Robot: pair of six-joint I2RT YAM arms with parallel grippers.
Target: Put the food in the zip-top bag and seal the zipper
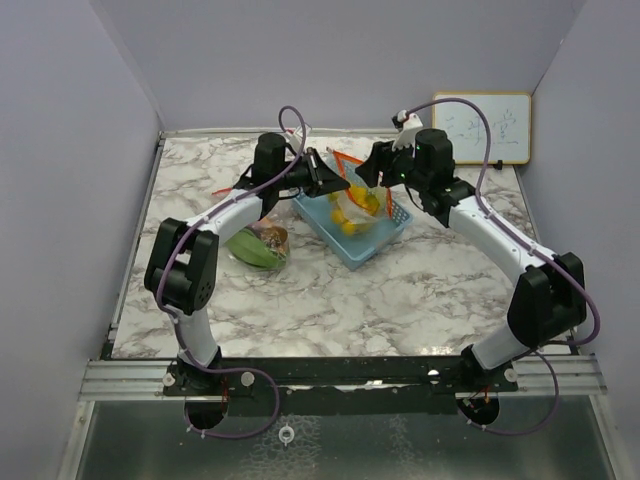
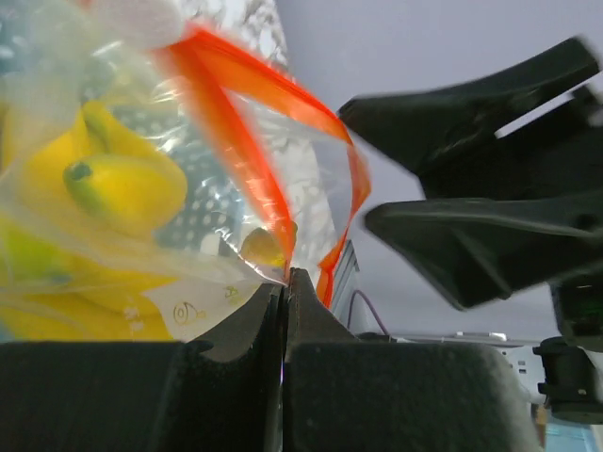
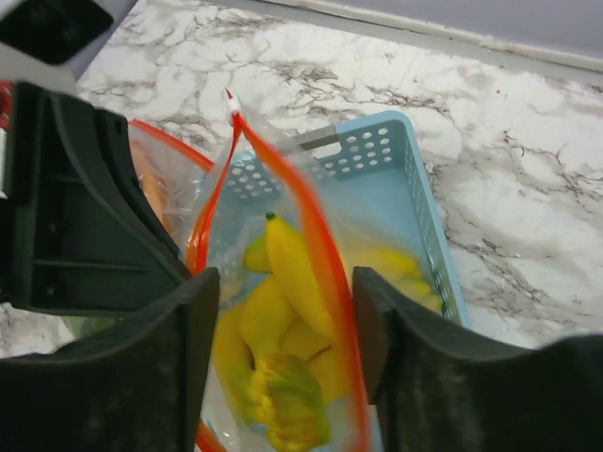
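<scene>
A clear zip top bag (image 1: 352, 208) with an orange zipper rim (image 2: 268, 193) holds yellow food (image 3: 297, 273), seemingly bananas and other pieces. It hangs over the blue basket (image 1: 358, 258). My left gripper is shut, with the bag's rim pinched at its tips. My right gripper (image 1: 368, 175) stands open at the opposite side of the rim. In the right wrist view its fingers (image 3: 193, 325) are spread, with the bag and orange strip showing between and beyond them. The bag's mouth gapes between the two grippers.
Left of the basket lies another bag (image 1: 272, 210) with an orange rim, beside a green vegetable item (image 1: 254, 250) and a brownish one. A whiteboard (image 1: 485, 128) leans at the back right. The front and right of the marble table are clear.
</scene>
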